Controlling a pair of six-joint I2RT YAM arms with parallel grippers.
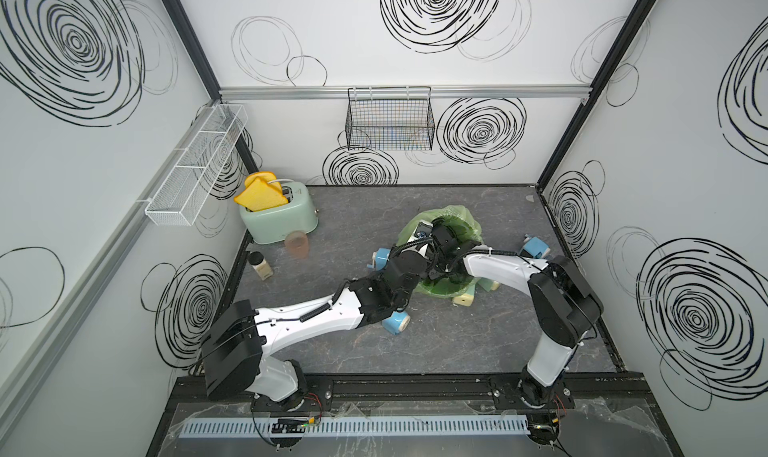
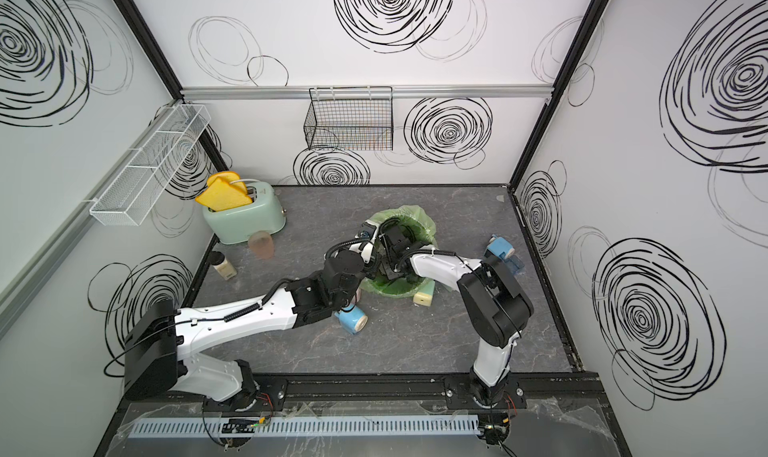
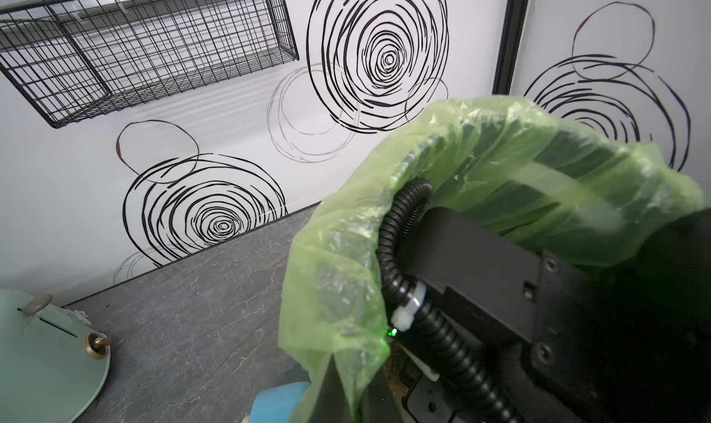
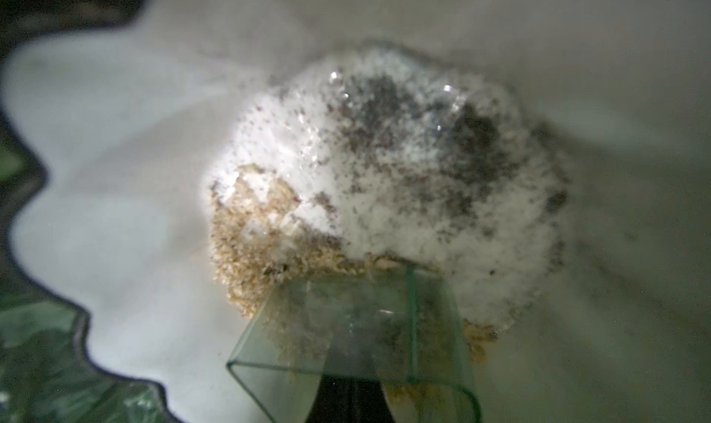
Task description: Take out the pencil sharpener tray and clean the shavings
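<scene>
A bin with a green liner (image 1: 460,217) stands at the middle right of the table. My right gripper is down inside it; a clear tray (image 4: 437,371) sits at its fingertips, seen through the plastic, over a scalloped white surface (image 4: 148,201) dusted with tan shavings (image 4: 251,230) and dark powder (image 4: 459,141). My left gripper is shut at the bin's near-left rim, with green liner in front of or between its fingers.
A mint toaster (image 1: 284,221) with a yellow item (image 1: 260,193), a shaker (image 1: 261,269) and a pink cup (image 1: 297,245) stand left. Blue objects (image 1: 396,322) lie beside the bin and at right (image 1: 536,246). The back middle of the table is clear.
</scene>
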